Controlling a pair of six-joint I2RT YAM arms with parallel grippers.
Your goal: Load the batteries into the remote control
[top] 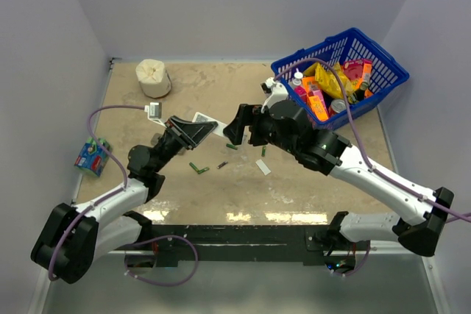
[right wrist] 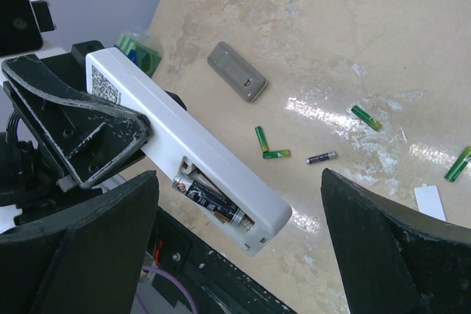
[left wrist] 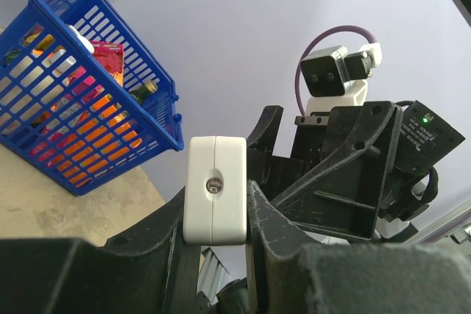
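My left gripper (top: 193, 129) is shut on the white remote control (right wrist: 199, 148), held raised over the table. In the right wrist view its open compartment shows a silver-and-black battery (right wrist: 213, 201) inside. My right gripper (top: 243, 126) stands open just beside the remote's compartment end, its two fingers on either side of it in the wrist view. Loose batteries lie on the table: a silver one (right wrist: 321, 157) and several green ones (right wrist: 366, 117). A white rectangular piece (right wrist: 429, 201), maybe the battery cover, lies to their right.
A blue basket (top: 390, 75) of mixed items stands at the back right. A white roll (top: 152, 77) is at the back left, a grey object (right wrist: 237, 71) on the table, a colourful pack (top: 92, 156) at the left edge.
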